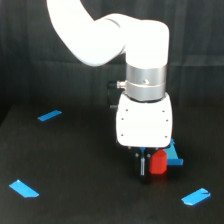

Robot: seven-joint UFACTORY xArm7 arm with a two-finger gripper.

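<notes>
A red block (159,163) rests on the black table, right beside the fingers of my gripper (146,172). In the camera view the gripper points straight down and overlaps the block's left side. Whether its fingers stand apart or touch the block is hard to make out. Behind the red block is a blue object (174,155), partly hidden by the block and the white gripper body.
Strips of blue tape lie on the table: one at the back left (49,115), one at the front left (24,188) and one at the front right (196,197). The table's left half is otherwise clear. A dark curtain hangs behind.
</notes>
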